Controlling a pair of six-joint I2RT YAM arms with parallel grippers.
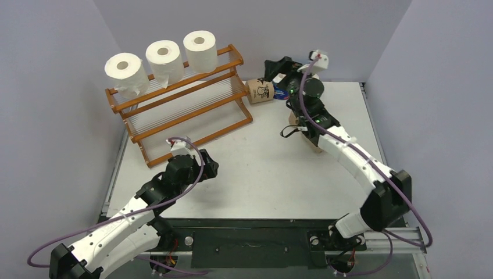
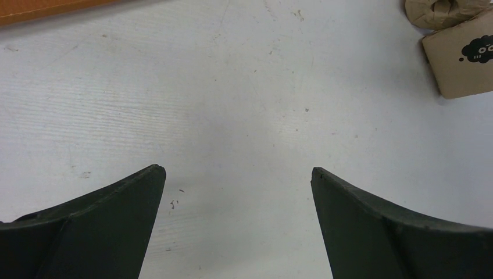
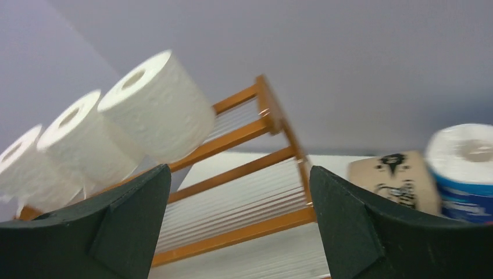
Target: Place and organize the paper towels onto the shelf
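Three white paper rolls, the left one, the middle one and the right one, stand in a row on the top tier of the wooden shelf. The shelf's lower tier is empty. In the right wrist view the nearest white roll leans beyond the left finger, apart from it. My right gripper is up in the air right of the shelf, its fingers spread with nothing between them. Over bare table in front of the shelf, my left gripper stands open and empty.
Beside the shelf's right end lies a brown printed roll, with a blue-wrapped roll next to it. More brown packs, one a brown box, lie partly under the right arm. The table's middle and front are clear.
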